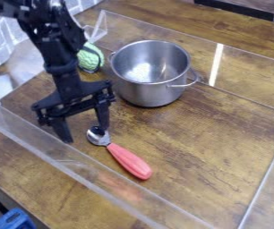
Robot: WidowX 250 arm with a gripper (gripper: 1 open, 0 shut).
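Note:
My black gripper (pixel 82 125) is low over the wooden table at the left of the camera view, its two fingers spread apart and open. Just right of it lies a spoon-like utensil with a red handle (pixel 130 162) and a small metal head (pixel 98 135), which is beside the right finger; whether they touch I cannot tell. I see nothing clearly held between the fingers.
A steel pot (pixel 150 88) with side handles stands behind and right of the gripper. A green item (pixel 90 58) sits partly behind the arm. Clear panels border the table (pixel 211 143); a blue object (pixel 14 221) is at the lower left. The right side is clear.

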